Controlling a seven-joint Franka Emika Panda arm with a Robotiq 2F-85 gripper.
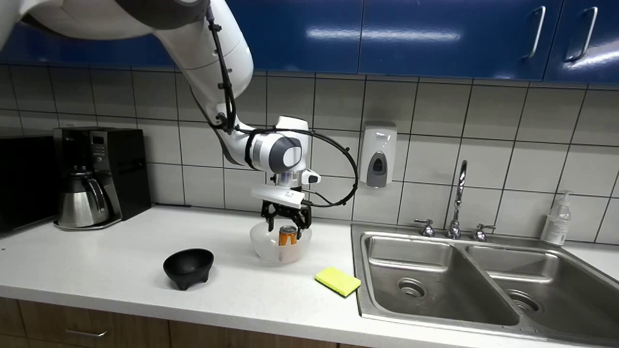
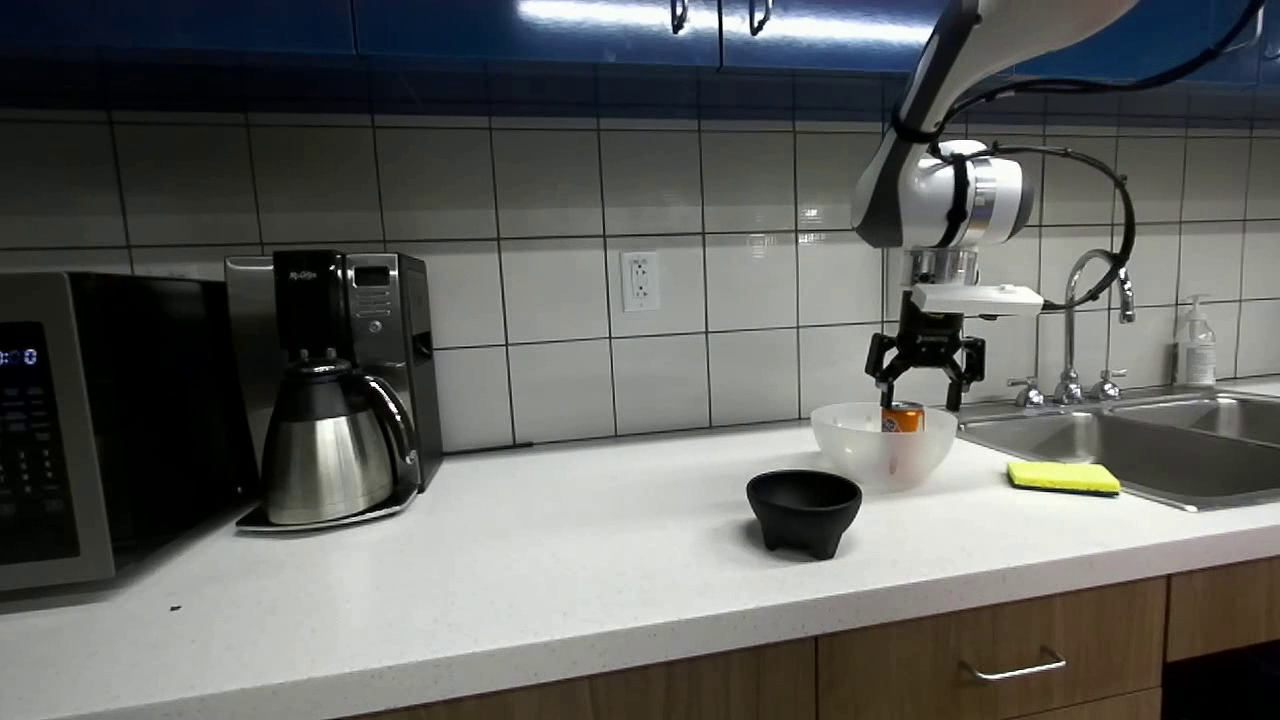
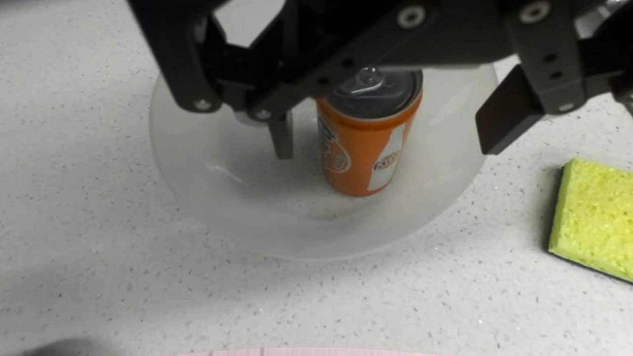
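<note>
An orange soda can [image 3: 365,142] stands upright inside the translucent white bowl [image 3: 249,231], seen from above in the wrist view. Over the bowl hangs my gripper [image 1: 286,229], pointing down and open. Its fingers are spread to either side of the can [image 1: 287,235] in the first exterior view, with nothing gripped. In the wrist view one fingertip [image 3: 282,137] reaches down left of the can, while the other finger lies well to its right near the bowl's rim. From the other exterior view, the can's top [image 2: 902,415] shows between the fingers, just above the bowl's rim.
A black footed bowl [image 1: 188,268] sits on the counter, front left of the white bowl. A yellow sponge [image 1: 338,281] lies beside the sink [image 1: 358,272]. The coffee maker [image 2: 336,396] and microwave [image 2: 72,432] occupy the left end; the counter between is clear.
</note>
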